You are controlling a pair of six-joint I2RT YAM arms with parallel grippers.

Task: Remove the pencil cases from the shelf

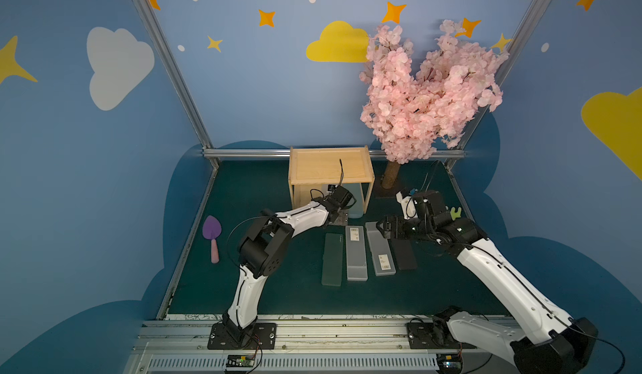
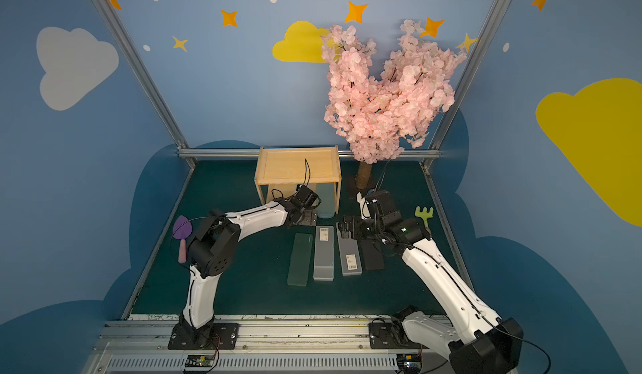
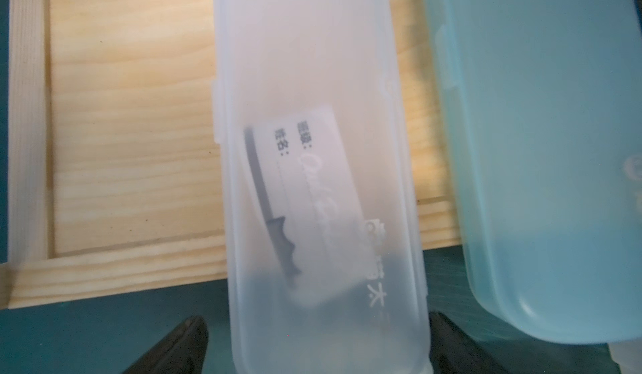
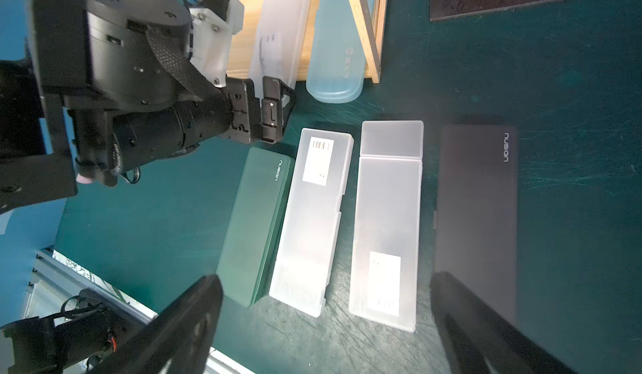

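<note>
In the left wrist view a clear pencil case (image 3: pixel 314 59) lies on the wooden shelf (image 3: pixel 127 120), its near end sticking out past the front edge. My left gripper is open, one finger on each side of that end. To its right a blue pencil case (image 3: pixel 548 146) also overhangs the shelf. On the table, in the right wrist view, lie a green case (image 4: pixel 257 223), two clear cases, one left (image 4: pixel 311 227) and one right (image 4: pixel 386 220), and a black case (image 4: pixel 476 213). My right gripper hangs open and empty above them.
A purple trowel (image 1: pixel 212 233) lies at the far left of the table. Behind my right arm stand a pink blossom tree (image 1: pixel 414 100) and, at the right edge, a green fork-shaped tool (image 2: pixel 424 215). The table's left half is mostly clear.
</note>
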